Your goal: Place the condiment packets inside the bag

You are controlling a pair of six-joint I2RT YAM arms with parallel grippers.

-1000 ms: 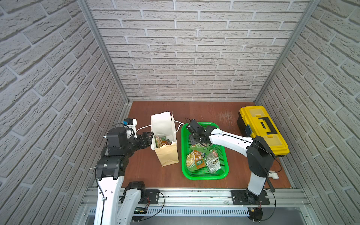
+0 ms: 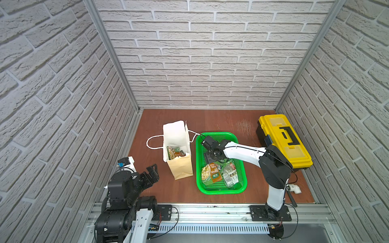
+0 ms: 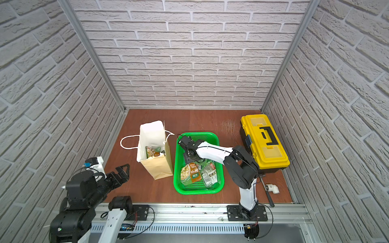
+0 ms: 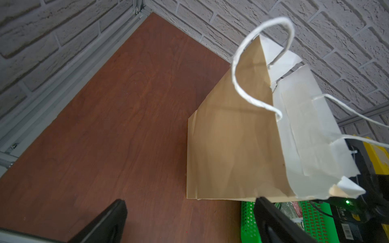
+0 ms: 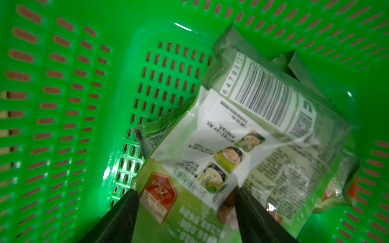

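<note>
The paper bag [image 2: 180, 166] stands left of the green basket [image 2: 221, 191], with packets [image 2: 175, 153] inside. More packets lie in the basket, among them an orange one [image 3: 190, 174] and one with a barcode [image 5: 259, 97]. My right gripper is down in the basket, open over a green packet, its fingertips on or very near it. My left gripper [image 2: 152, 175] hangs open over the table's front left, in front of and left of the bag, with nothing between its fingers.
A yellow toolbox [image 2: 283, 137] stands at the right, beside the basket. The table [image 4: 121, 121] is clear left of and behind the bag. Brick-patterned walls enclose the sides and back.
My left gripper has moved back from beside the bag toward the table's front left. My right gripper has shifted slightly and sits lower in the basket.
</note>
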